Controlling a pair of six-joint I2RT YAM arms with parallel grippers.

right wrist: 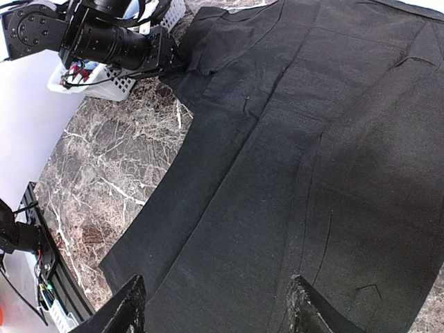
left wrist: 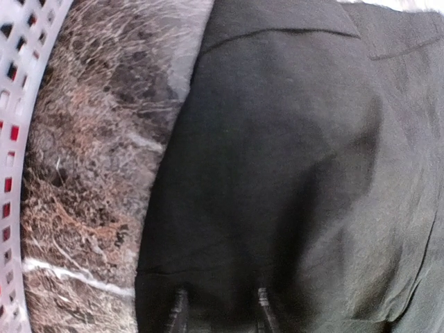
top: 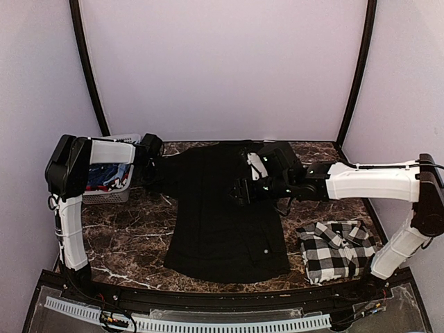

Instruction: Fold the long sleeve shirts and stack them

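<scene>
A black long sleeve shirt (top: pixel 218 236) lies spread flat over the middle of the table. My left gripper (top: pixel 149 177) is low over the sleeve beside the basket; in the left wrist view its dark fingertips (left wrist: pixel 179 305) stand apart, blurred, against the black cloth. My right gripper (top: pixel 243 191) hovers above the middle of the shirt, its fingers apart at the bottom of the right wrist view, with cloth visible below between them. A folded black-and-white checked shirt (top: pixel 333 253) lies at the front right.
A white basket (top: pixel 104 195) of assorted clothes stands at the back left, beside the left arm. Bare marble table (top: pixel 121 239) shows at the front left and in narrow strips around the shirt.
</scene>
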